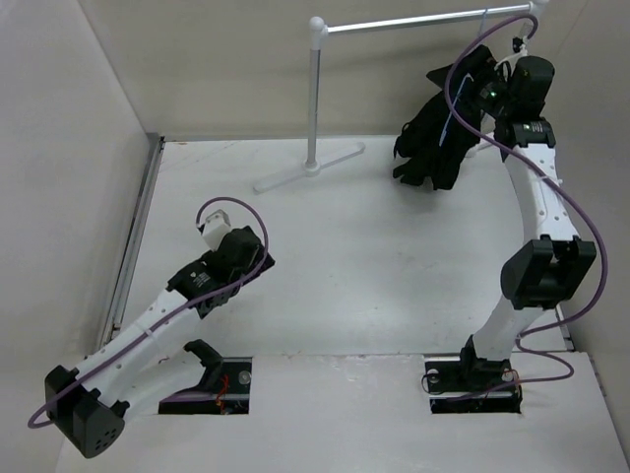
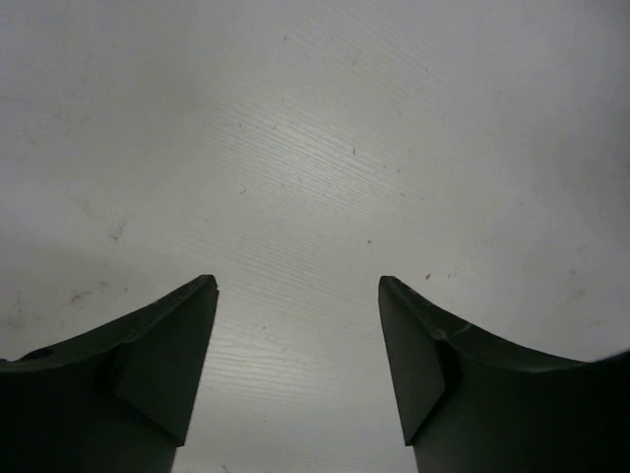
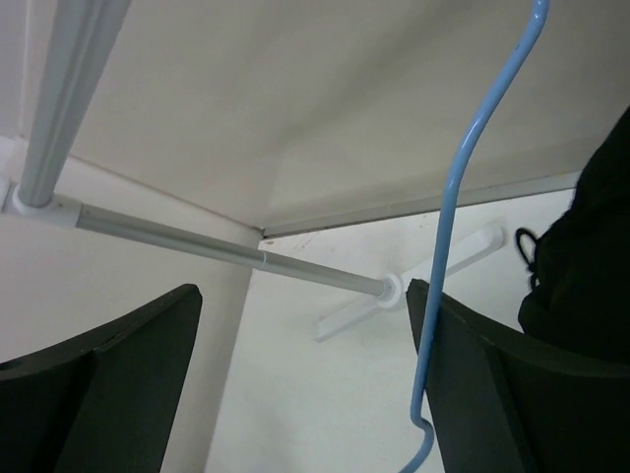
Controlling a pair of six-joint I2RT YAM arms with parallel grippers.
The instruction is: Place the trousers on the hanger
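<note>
Black trousers (image 1: 440,138) hang from a blue wire hanger (image 1: 456,106) below the rack's top bar at the right end, well above the floor. The right wrist view shows part of the hanger's wire (image 3: 455,187) crossing in front of one finger, and the trousers (image 3: 589,261) at the right edge. There my right gripper stands open, wide apart, with nothing clamped between its fingers. In the left wrist view my left gripper is open over bare white table, its fingers apart and empty.
The rack's top bar (image 1: 423,21) runs across the back, with a left post (image 1: 313,108) and a foot (image 1: 285,180) on the table. Most of the white table (image 1: 384,266) is clear. A purple cable (image 1: 581,212) loops along the right arm.
</note>
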